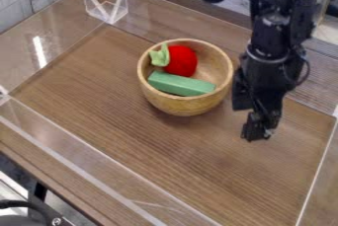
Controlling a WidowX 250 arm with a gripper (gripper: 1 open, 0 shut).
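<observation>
The black robot gripper (260,112) hangs at the right, just beside a wooden bowl (185,100), its fingers open and pointing down over bare tabletop. In the bowl lie a red object (180,60) with a pale green top, which looks like a toy vegetable, and a long mint-green block (179,86).
The wooden table (152,171) is clear in front of the bowl and to its left. A clear plastic piece (106,3) sits at the upper left. Dark cables show at the lower left corner.
</observation>
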